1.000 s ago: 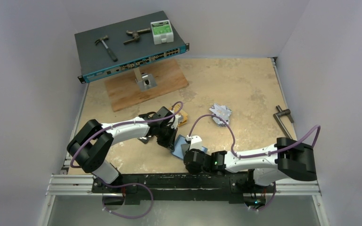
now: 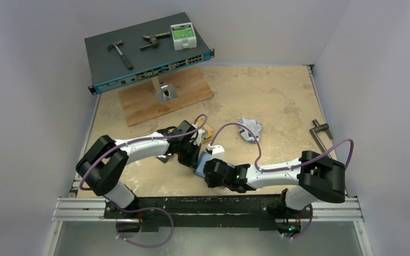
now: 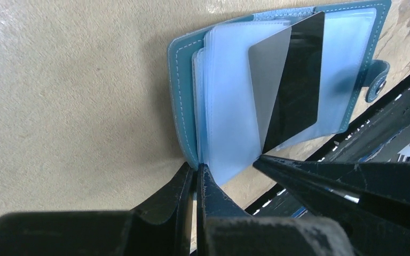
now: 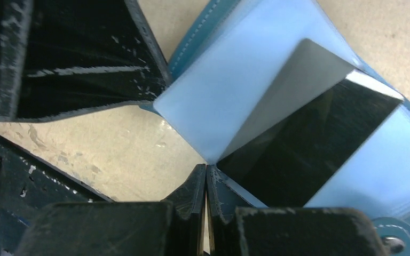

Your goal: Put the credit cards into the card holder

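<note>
The blue card holder (image 3: 182, 90) lies open on the table, with light blue clear sleeves (image 3: 229, 90). A dark card with a grey part sits on the sleeves at a slant, as also seen in the right wrist view (image 4: 309, 149). My left gripper is shut at the holder's edge; the holder's cover reaches its fingertips, and whether it is pinched is hard to tell. My right gripper is shut at the near edge of the dark card and sleeve, nothing clearly between its fingers.
A crumpled silver-white pile (image 2: 250, 129) and a yellow object (image 2: 207, 133) lie behind the arms. A metal tool (image 2: 320, 136) lies at the right. A raised black rack unit (image 2: 144, 48) with hammers stands at the back left.
My right gripper has moved a little left and up in the top view, over the card holder. The left arm has stayed still.
</note>
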